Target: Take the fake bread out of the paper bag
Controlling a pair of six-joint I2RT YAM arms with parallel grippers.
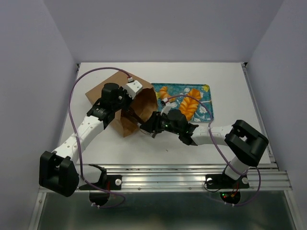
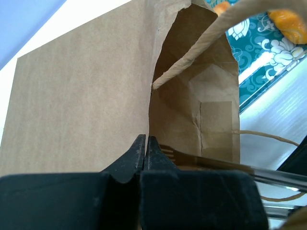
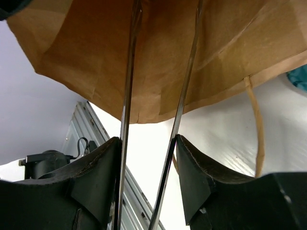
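Observation:
The brown paper bag [image 1: 106, 86] lies on its side, its mouth turned right. My left gripper is shut on the edge of the bag's mouth. Metal tongs [image 3: 128, 96] sit in my right gripper, whose fingers press on both tong arms from outside; the arms stand apart. From the right gripper [image 1: 148, 125], the tongs [image 1: 135, 115] reach into the bag mouth. Their toothed end shows inside the bag in the left wrist view. No bread can be made out in the bag. Two orange-brown breads, one a croissant [image 1: 190, 103], lie on the tray.
The teal patterned tray [image 1: 205, 115] stands right of the bag, close to its mouth. A twisted paper handle [image 2: 192, 52] hangs across the opening, and another handle [image 3: 257, 129] loops below. White table [image 1: 232, 96] is clear on the far right.

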